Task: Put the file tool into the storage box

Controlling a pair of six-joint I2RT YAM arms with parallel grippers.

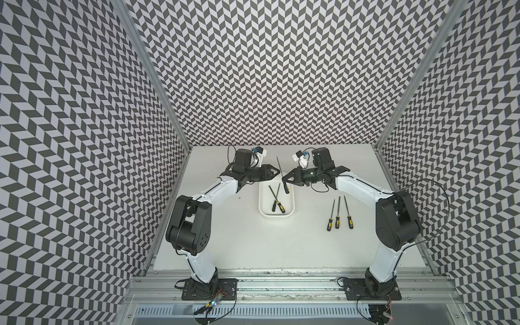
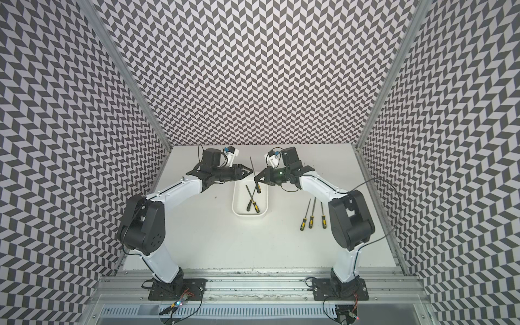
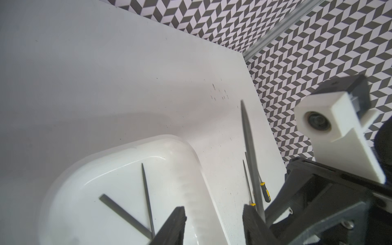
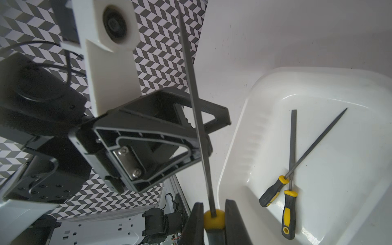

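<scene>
My right gripper is shut on a file (image 4: 195,102) near the yellow collar of its handle. The file's thin blade points toward the back of the table, above the right rear of the white storage box (image 1: 261,208). Facing it from the left, my left gripper stands open, the box and bare table showing between its fingers. The held blade lies just beyond the left gripper's right finger (image 3: 253,224); whether they touch I cannot tell. Inside the box two files, one flat (image 4: 293,138) and one pointed (image 4: 320,140), lie crossed.
Several more tools with black-yellow handles, one of them a file (image 1: 337,221), lie on the table right of the box. The table (image 1: 216,238) in front of and left of the box is clear. Both grippers are close together over the box's rear.
</scene>
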